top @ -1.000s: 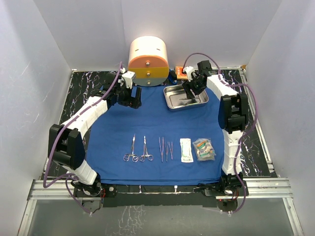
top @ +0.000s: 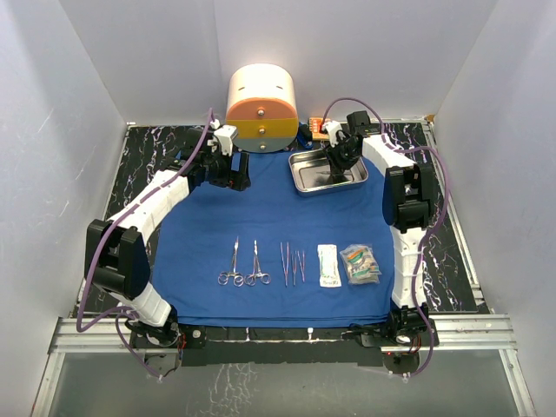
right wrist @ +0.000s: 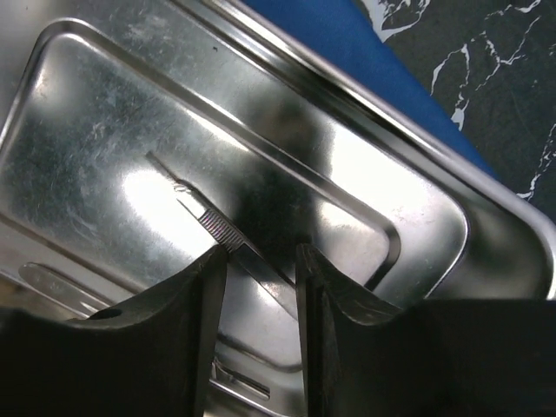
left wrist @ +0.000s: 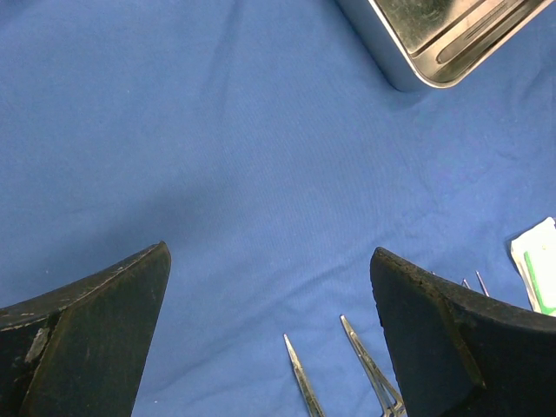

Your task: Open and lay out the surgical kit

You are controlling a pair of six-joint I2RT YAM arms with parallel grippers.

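Note:
In the right wrist view a slim silver scalpel point(right wrist: 204, 213) lies slantwise on the floor of the metal tray point(right wrist: 426, 143). My right gripper reaches down over it, fingers apart on either side of the ribbed handle, a gap still showing. Seen from the top, the tray point(top: 300, 182) stands at the back of the blue drape. Over the drape's left back part, my left gripper point(top: 241, 174) hangs open and empty. Along the front lie two scissor-like clamps point(top: 234, 268) point(top: 255, 269), several tweezers point(top: 294, 265), a white packet point(top: 328, 266) and a clear bag point(top: 360, 264).
Behind the drape stands a rounded cabinet with drawers point(top: 261, 109), with an orange box point(top: 320, 129) to its right. The middle of the blue drape point(top: 234, 213) is bare. Dark marbled table point(top: 443, 261) shows along the right side.
The right gripper has come down into the tray, toward the scalpel, and its fingers look closer together. The left arm and the laid-out tools have stayed put.

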